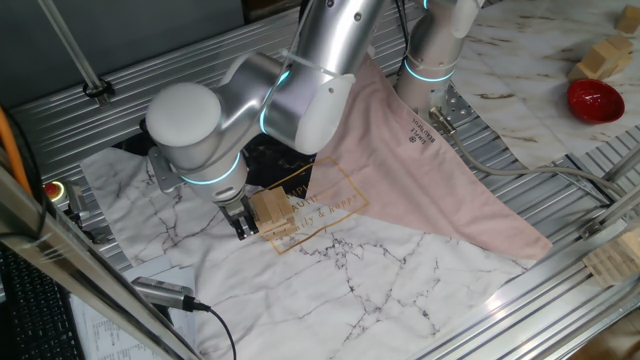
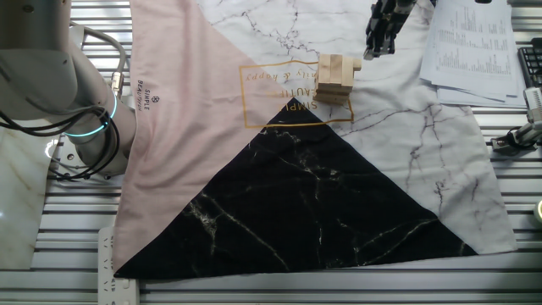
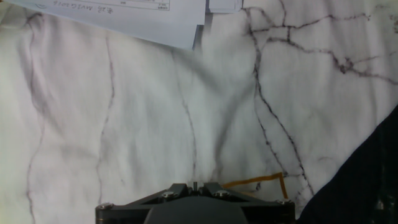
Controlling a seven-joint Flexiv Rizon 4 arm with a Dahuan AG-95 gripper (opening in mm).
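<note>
A small stack of light wooden blocks stands on the patterned cloth, over the gold-framed lettering. In exterior view 1 the blocks appear just to the right of my gripper, which points down. Exterior view 2 shows a gap between the gripper and the stack, with one block end sticking out toward it. At the bottom edge of the wrist view, the gripper looks shut, its fingertips together and no block visible between them. The stack is out of the wrist view.
Printed papers lie at the cloth's edge on the gripper's side. A red bowl and more wooden blocks sit on a separate marbled surface. A cabled device rests near the frame post. Much of the white cloth is clear.
</note>
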